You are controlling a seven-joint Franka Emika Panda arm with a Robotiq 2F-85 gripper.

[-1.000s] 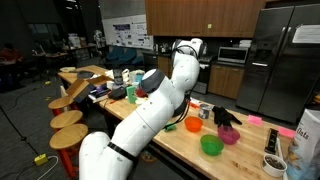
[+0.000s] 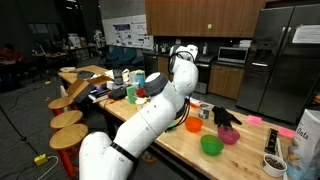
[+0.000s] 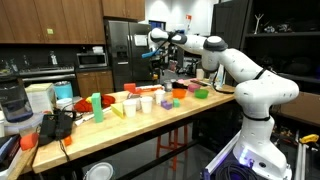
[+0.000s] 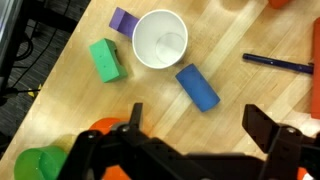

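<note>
My gripper stands open in the wrist view, its two dark fingers wide apart with nothing between them. Just ahead of the gap, a blue block (image 4: pixel 198 88) lies on the wooden table, apart from both fingers. Beyond it is a white cup (image 4: pixel 160 39) seen from above. A green block (image 4: pixel 107 61) and a purple block (image 4: pixel 123 22) lie to the cup's left. An orange bowl (image 4: pixel 106 126) is partly hidden behind the left finger.
A green bowl (image 4: pixel 40 163) sits at the lower left, near the table's edge. On the right lies a dark pen (image 4: pixel 278 63). In the first exterior view, a pink bowl (image 2: pixel 229 136) and another green bowl (image 2: pixel 211 145) stand on the table.
The upper bend of my arm has come down slightly in the first exterior view. The bowls on the table look unmoved.
</note>
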